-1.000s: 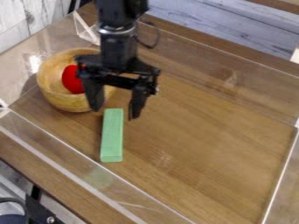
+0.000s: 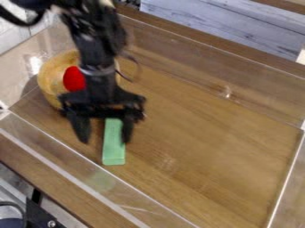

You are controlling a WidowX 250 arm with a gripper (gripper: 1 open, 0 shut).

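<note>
My black gripper (image 2: 105,134) is blurred by motion, its fingers spread open low over the near end of the table. A light green rectangular block (image 2: 114,153) lies under it, its upper part partly hidden by the fingers. A wooden bowl (image 2: 55,72) sits behind the arm at the left, partly hidden, with a red object (image 2: 73,79) in it.
The wooden table (image 2: 215,151) is clear to the right and behind the block. A transparent edge strip runs along its near left and right sides. A pale plank wall stands at the back.
The gripper has moved left and down toward the green block, now covering more of its upper part.
</note>
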